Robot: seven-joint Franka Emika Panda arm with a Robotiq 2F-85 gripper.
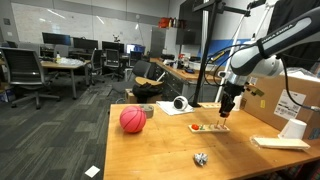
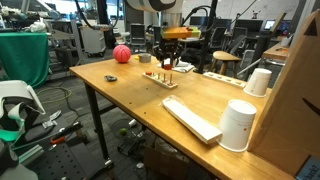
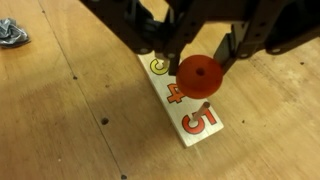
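Between the fingers of my gripper is a round orange-red piece [image 3: 200, 76] with a hole in its middle; the fingers are shut on it. Under it lies a pale wooden number board [image 3: 180, 97], printed with 3, 4 and 5. A thin peg [image 3: 203, 109] rises beside the 5, and the held piece hangs over the board near the 4 and 5, hiding part of it. Exterior view 1 has the board [image 1: 208, 128] on the table below the gripper [image 1: 224, 112]. The gap between piece and board is hard to judge.
A crumpled silver object [image 1: 201, 158] and a red ball [image 1: 132, 119] lie on the wooden table. A white flat block [image 2: 192, 118] and white cups [image 2: 237, 125] stand toward one end. The table's front middle is largely clear.
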